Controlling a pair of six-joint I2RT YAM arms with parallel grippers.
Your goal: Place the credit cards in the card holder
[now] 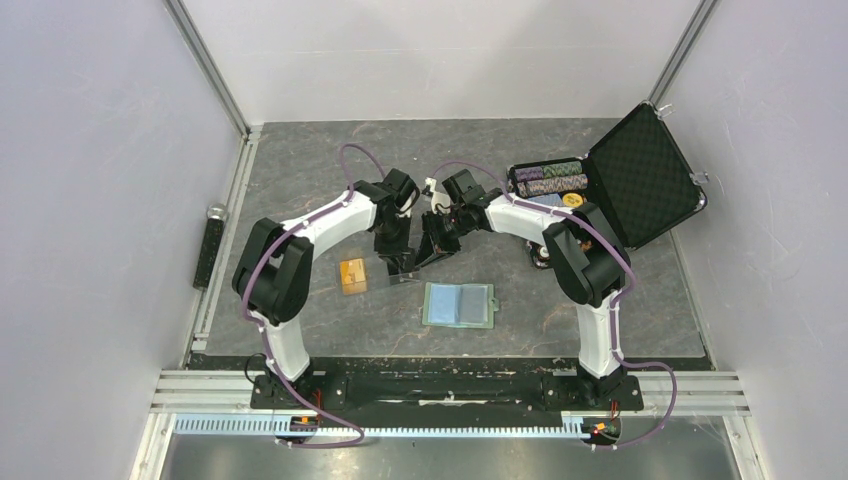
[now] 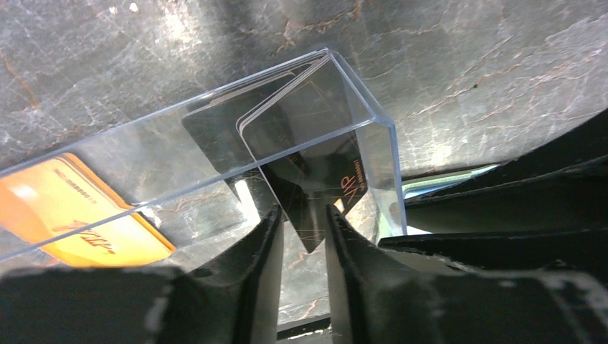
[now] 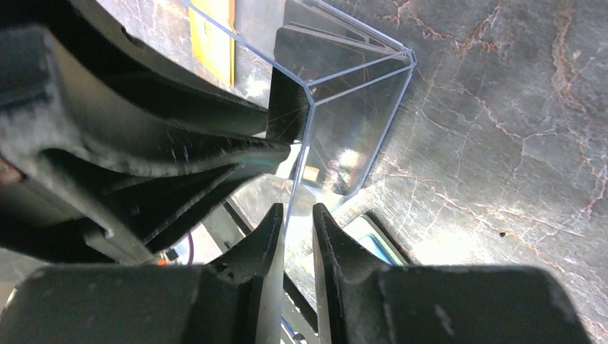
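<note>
The clear card holder (image 2: pixel 165 165) sits left of centre on the table, orange cards (image 2: pixel 72 208) at its left end and black cards (image 2: pixel 315 186) in its right end. My left gripper is over that end, its fingertips close together by the black cards; I cannot tell whether it touches one. My right gripper is at the holder's right end, fingers part open, with the holder's wall appearing between or just behind them. In the right wrist view the left gripper partly hides the holder.
An open case of poker chips (image 1: pixel 548 185) stands at the back right. A green tray with blue cards (image 1: pixel 445 304) lies at the front centre. A black cylinder (image 1: pixel 210 250) lies at the far left. The back left of the table is clear.
</note>
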